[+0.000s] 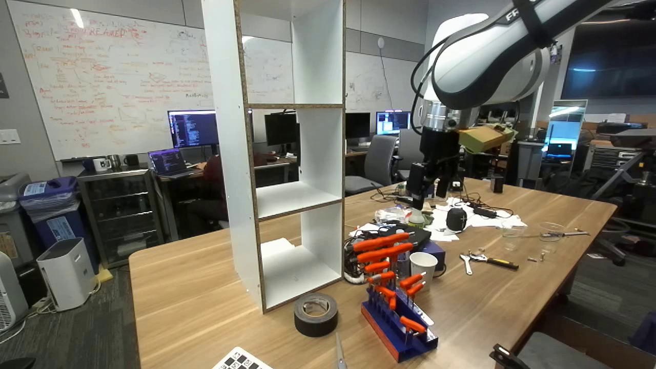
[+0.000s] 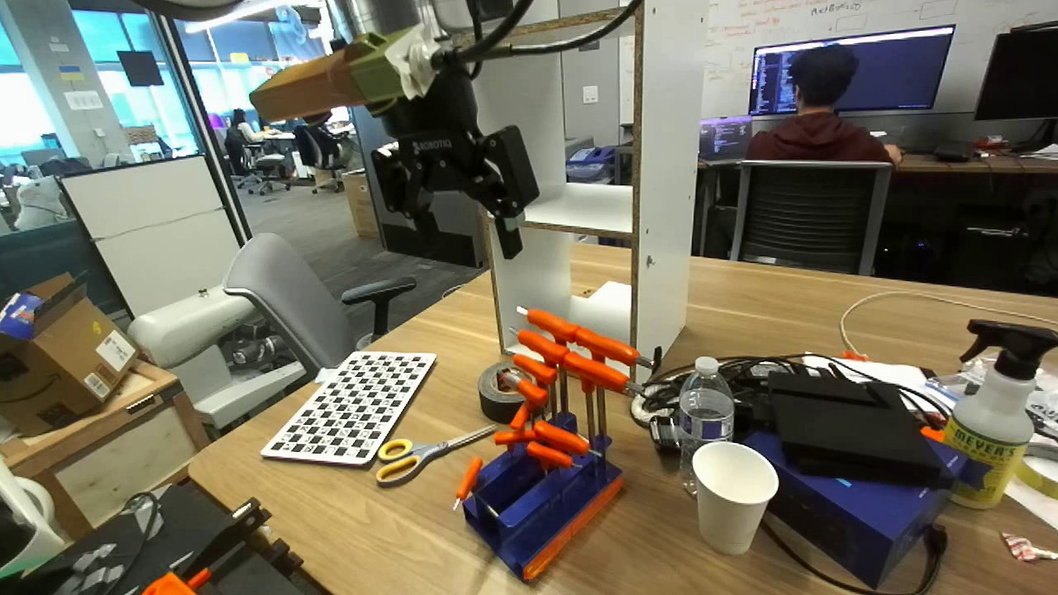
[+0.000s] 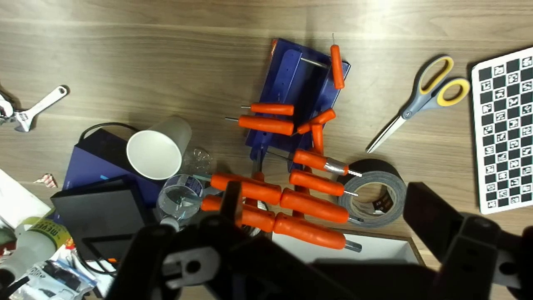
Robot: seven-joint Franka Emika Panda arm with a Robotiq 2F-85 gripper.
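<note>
My gripper [image 2: 466,238] hangs in the air above the table, its fingers wide apart and nothing between them. Below it in the wrist view stands a blue rack [image 3: 285,75] full of orange-handled hex keys [image 3: 312,205]. The tallest keys point up toward the gripper but look clear of it. A roll of black tape [image 2: 496,392] lies flat beside the rack. Yellow-and-grey scissors [image 3: 412,107] rest on the bare wood, near a checkered board [image 3: 504,130]. On the rack's other side is a white paper cup [image 2: 734,496], upright.
A tall white shelf unit [image 1: 230,154] stands on the table close behind the rack. A water bottle [image 2: 706,406], a blue box [image 2: 873,535] and a spray bottle [image 2: 992,416] crowd the cup's side. Wrenches [image 1: 486,261] lie farther off. Bare tabletop [image 3: 150,50] stretches in front of the rack.
</note>
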